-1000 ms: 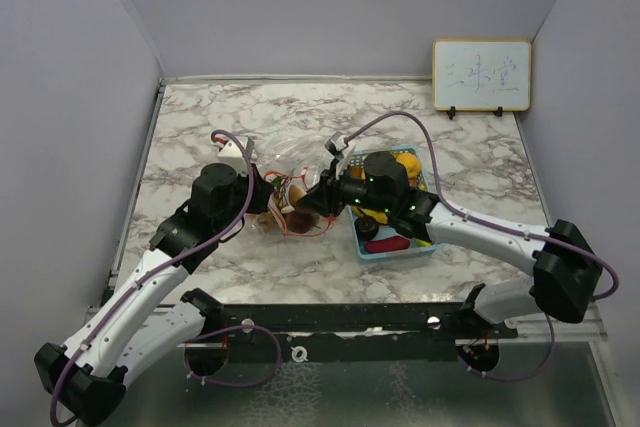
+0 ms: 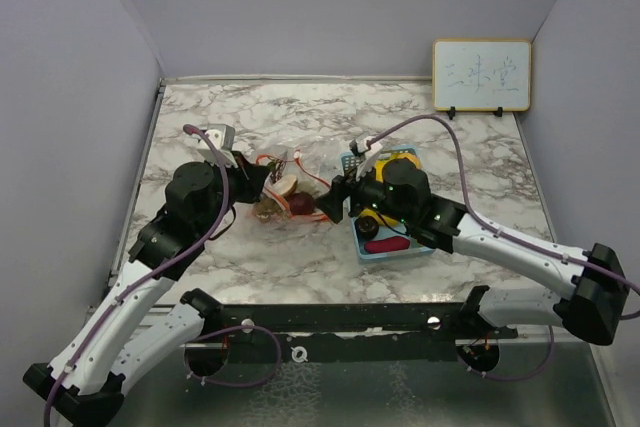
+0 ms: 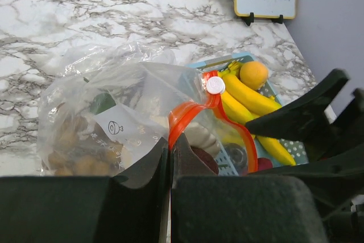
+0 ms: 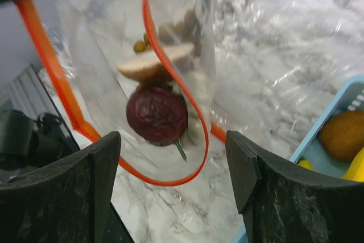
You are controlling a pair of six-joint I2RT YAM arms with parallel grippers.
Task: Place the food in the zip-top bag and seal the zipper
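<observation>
The clear zip bag (image 3: 96,135) with orange rim lies open in the middle, holding a dark red round item (image 4: 156,112), a beige piece (image 4: 148,64) and other food. My left gripper is shut on the bag's orange rim at its upper part. My right gripper hangs just right of the bag mouth, fingers apart, with the orange lower rim showing between them in its wrist view; whether it touches the rim I cannot tell.
A blue tray (image 2: 400,252) right of the bag holds bananas, an orange, a red item and other food. A whiteboard (image 2: 480,72) stands at the back right. Bare marble lies behind and in front of the bag.
Both arms have moved outward: the left gripper to the left with the bag's rim, the right gripper to the right, away from the middle of the bag mouth.
</observation>
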